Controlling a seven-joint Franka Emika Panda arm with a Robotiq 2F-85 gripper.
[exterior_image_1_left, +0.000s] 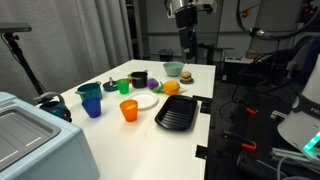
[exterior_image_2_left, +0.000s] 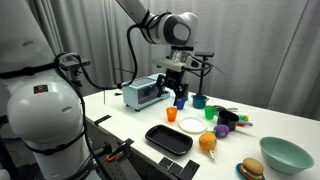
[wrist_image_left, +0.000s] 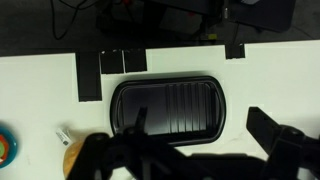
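My gripper (exterior_image_1_left: 186, 50) hangs in the air above the table with nothing between its fingers. In the wrist view its two dark fingers (wrist_image_left: 264, 130) stand wide apart. Beneath it, a black rectangular tray (wrist_image_left: 180, 105) with a ridged section lies flat on the white table, empty; the left finger covers part of its lower edge. The same tray (exterior_image_2_left: 168, 139) sits near the table's front edge in exterior view 2. Next to the tray are an orange rounded object (exterior_image_2_left: 207, 143) and a white plate (exterior_image_2_left: 193, 124).
An orange cup (exterior_image_1_left: 129, 110), a blue cup (exterior_image_1_left: 92, 106) and a toaster oven (exterior_image_1_left: 38, 145) stand along the left. A toy burger (exterior_image_2_left: 248, 167) and a green bowl (exterior_image_2_left: 286, 155) occupy the other end. Several cups and pots line the back. Bare table surrounds the tray's near side.
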